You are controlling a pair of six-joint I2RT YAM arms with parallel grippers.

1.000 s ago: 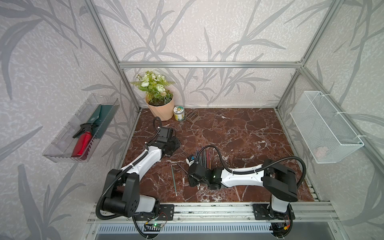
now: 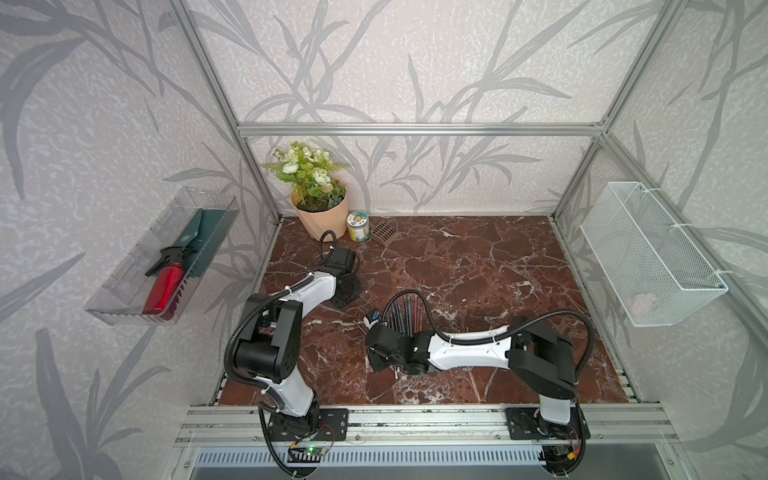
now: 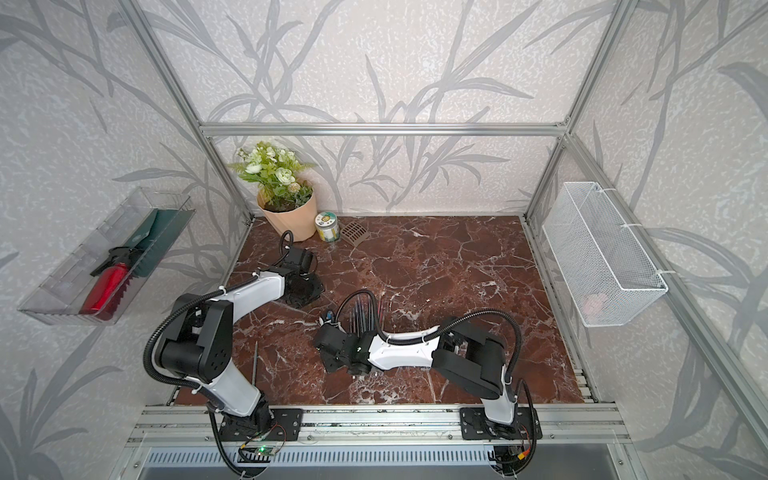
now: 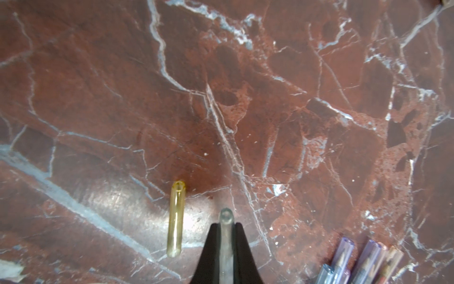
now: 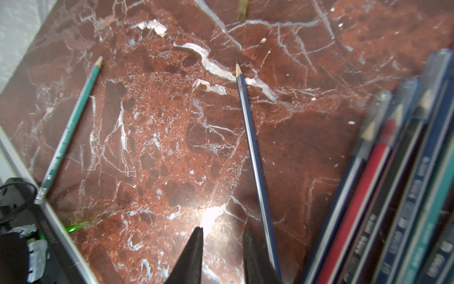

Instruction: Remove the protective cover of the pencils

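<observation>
My left gripper is shut on a clear protective cap (image 4: 227,248), held upright between its fingers. A yellow see-through cap (image 4: 175,220) lies on the table to its left. In the right wrist view my right gripper is part open above the table, nothing between its fingers. Just right of it lies a navy pencil (image 5: 255,163) with its bare point exposed. Farther left rests a teal pencil (image 5: 71,127), its point bare too. Capped pencils, among them a red one (image 5: 352,215) and a black one (image 5: 385,198), lie side by side at the right.
A flower pot (image 2: 320,216), a small tin (image 2: 358,227) and a brown slotted piece (image 2: 385,233) stand at the back left. Wall baskets hang on both sides, the white one (image 2: 652,256) at right. The back right of the table is clear.
The teal pencil has shifted left across the table and is now hidden behind the left arm in the top left view. The left arm's elbow has swung right; the right gripper has moved slightly left.
</observation>
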